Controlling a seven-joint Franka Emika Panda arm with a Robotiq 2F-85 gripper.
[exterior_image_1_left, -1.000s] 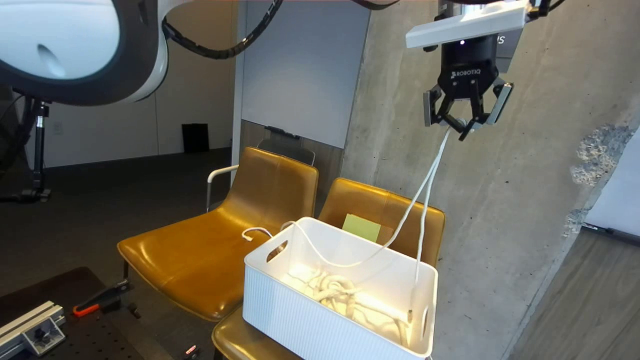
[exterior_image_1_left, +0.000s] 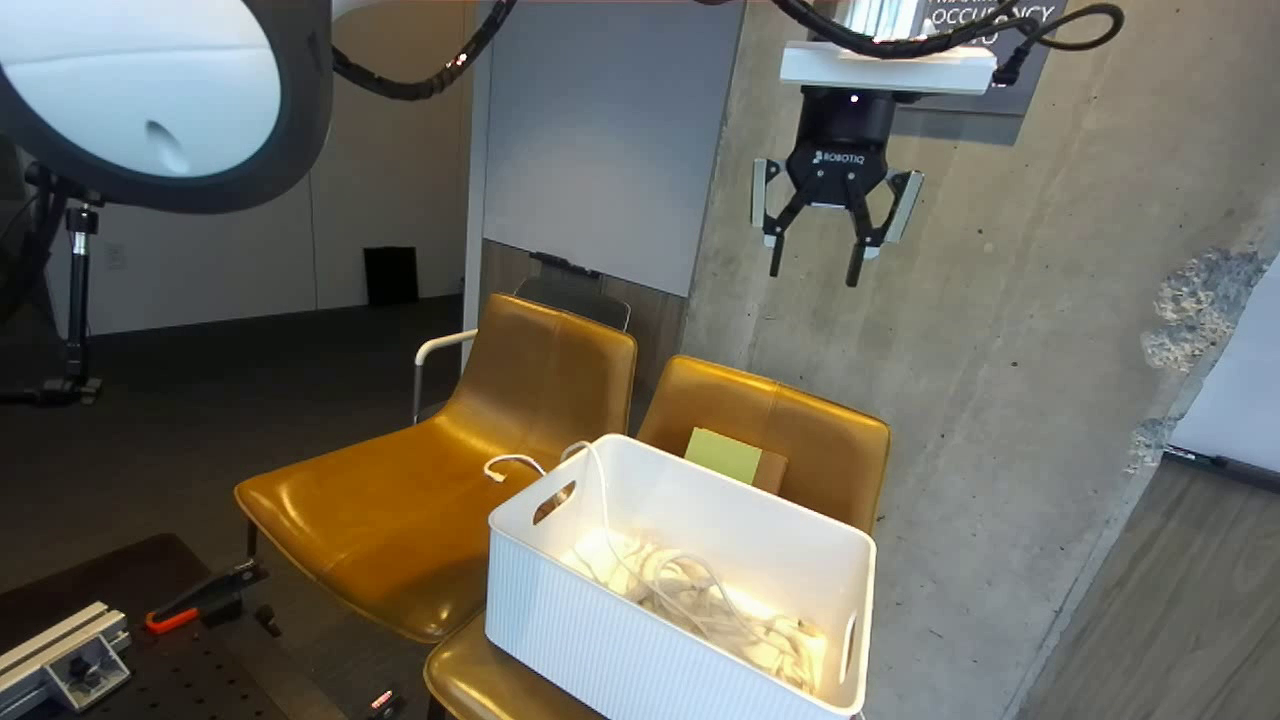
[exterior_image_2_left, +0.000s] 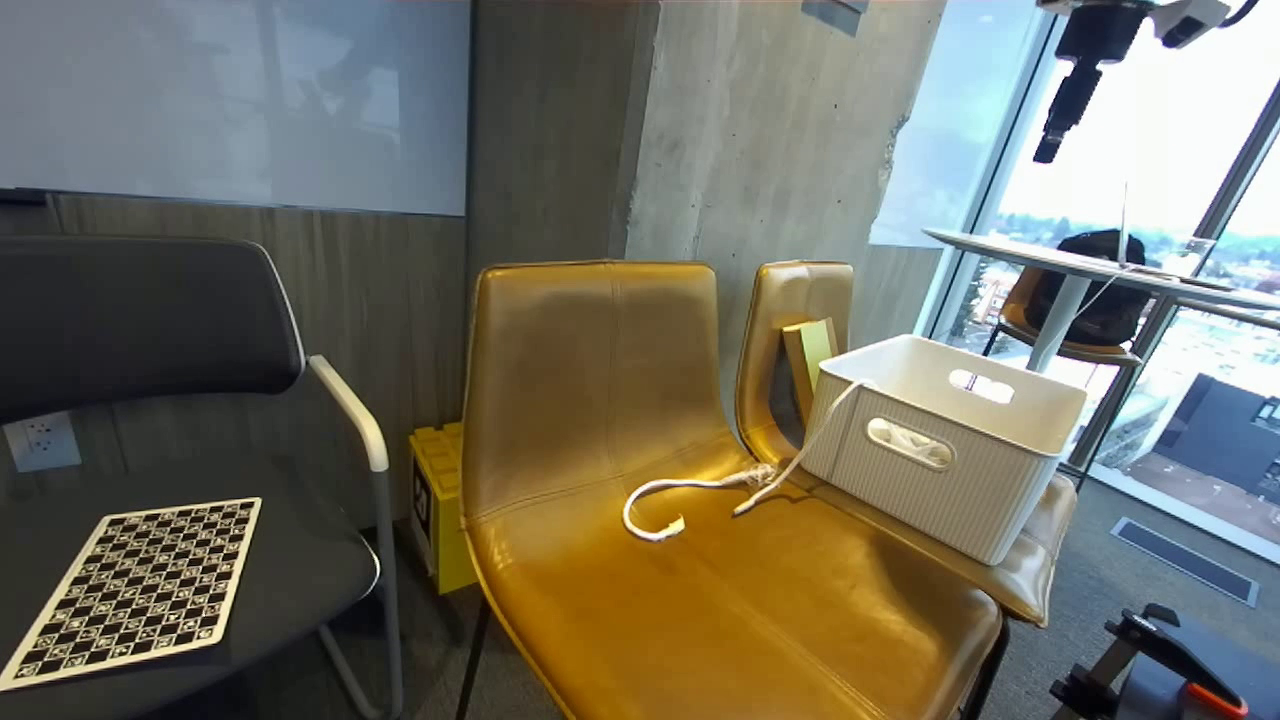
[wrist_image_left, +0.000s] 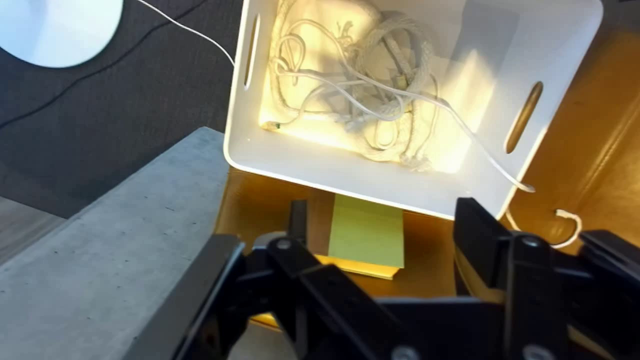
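High above the white bin (exterior_image_1_left: 684, 576), my gripper (exterior_image_1_left: 813, 270) hangs with its fingers (exterior_image_1_left: 855, 264) apart and nothing between them. In the wrist view, the fingertips (wrist_image_left: 298, 222) are widely separated over the yellow-green pad behind the bin. White rope and thin cord (wrist_image_left: 384, 90) lie in a loose tangle on the bin's floor. One length of cord runs over the bin's rim beside a handle slot. Outside, a white rope end (exterior_image_2_left: 654, 528) rests in a curl on the tan chair seat.
The bin stands on a tan chair (exterior_image_1_left: 768, 408); another tan chair (exterior_image_2_left: 600, 396) is beside it. A yellow-green pad (wrist_image_left: 367, 234) leans against the backrest. A concrete wall (exterior_image_1_left: 996, 396) rises behind. The air between gripper and bin is clear.
Earlier, white cord hung from the gripper down into the bin. Now the gripper has opened, the cord lies in the bin, and the gripper has moved left in exterior view 1.
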